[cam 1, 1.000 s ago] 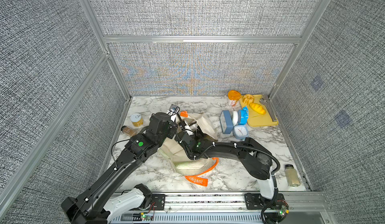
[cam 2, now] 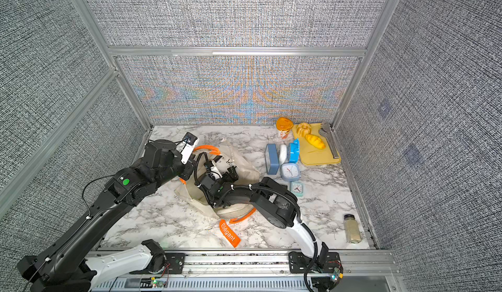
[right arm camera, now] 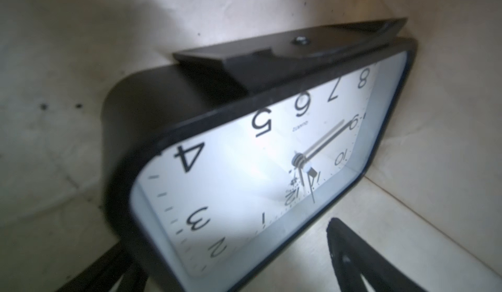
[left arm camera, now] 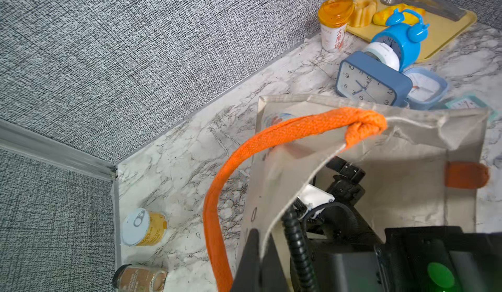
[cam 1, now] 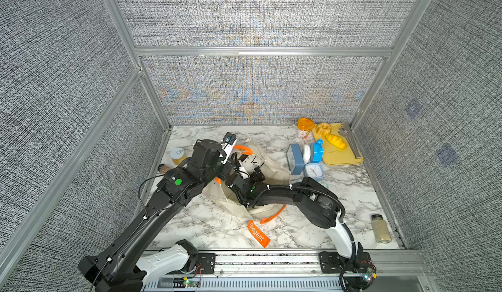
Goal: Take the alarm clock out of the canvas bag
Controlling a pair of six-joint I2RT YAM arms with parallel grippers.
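Note:
A black-framed alarm clock with a white face (right arm camera: pixel 251 171) leans inside the cream canvas bag (cam 1: pixel 277 177), against its wall. In the right wrist view, my right gripper is open inside the bag, its fingers (right arm camera: pixel 355 260) spread at the clock's lower part. The left finger is partly covered by the clock's corner. My left gripper is shut on the bag's thin rim at the left, next to an orange handle (left arm camera: pixel 292 132). From above, the clock face (cam 1: pixel 253 162) shows in part beyond the right gripper.
Right of the bag stand a blue square clock (cam 1: pixel 295 159), a pale blue clock (cam 1: pixel 314 171) and a blue bell clock (cam 1: pixel 317 151). A yellow tray (cam 1: pixel 342 158) lies behind them. Jars (cam 1: pixel 177 155) stand at the left. An orange tag (cam 1: pixel 258 234) lies in front.
The bag's opening has widened and more of the clock face shows. The right arm has shifted slightly left and reaches into the bag. The left gripper has moved slightly, still at the rim.

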